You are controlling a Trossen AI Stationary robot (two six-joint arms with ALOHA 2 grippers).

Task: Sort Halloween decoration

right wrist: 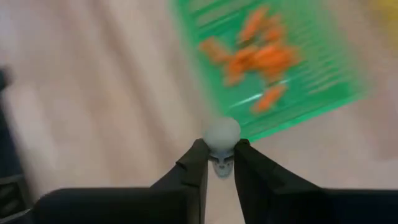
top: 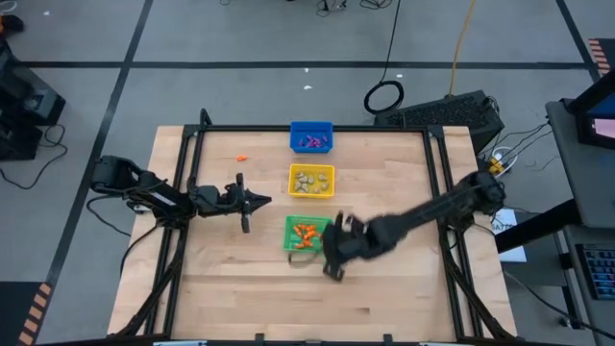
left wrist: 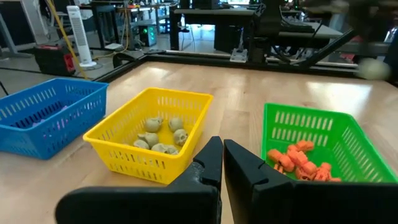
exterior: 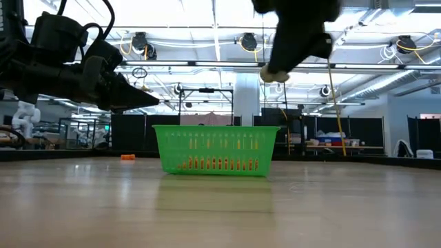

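Observation:
In the right wrist view, a small pale skull [right wrist: 222, 138] is pinched between the fingertips of my right gripper. That gripper hangs above the table beside the green basket [top: 289, 235], which holds several orange pieces [right wrist: 267, 56]. In the left wrist view, several pale skulls [left wrist: 153, 124] lie in the yellow basket [left wrist: 163, 167]. The blue basket [top: 296, 128] at the back has purple pieces [top: 313, 141] in it. My left gripper is shut and empty, over the table left of the baskets.
A lone orange piece [top: 242, 158] lies on the table at the back left. The three baskets stand in a column down the middle. Bare wood [top: 384, 173] is free to the right of the yellow basket. A black frame [top: 365, 128] borders the workspace.

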